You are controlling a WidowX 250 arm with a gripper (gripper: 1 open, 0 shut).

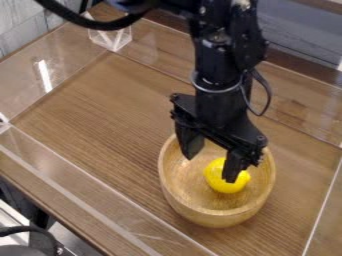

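My black gripper (214, 148) hangs over a light wooden bowl (201, 208) in the lower middle of the view, its fingers open and spread. A yellow object (227, 183), round and partly hidden by the right finger, sits in the right part of the bowl, just under that finger. Whether the finger touches it I cannot tell.
The wooden table (80, 130) is mostly clear to the left and behind the bowl. A clear object (112, 30) stands at the back left. A dark cable (27, 232) shows at the lower left corner.
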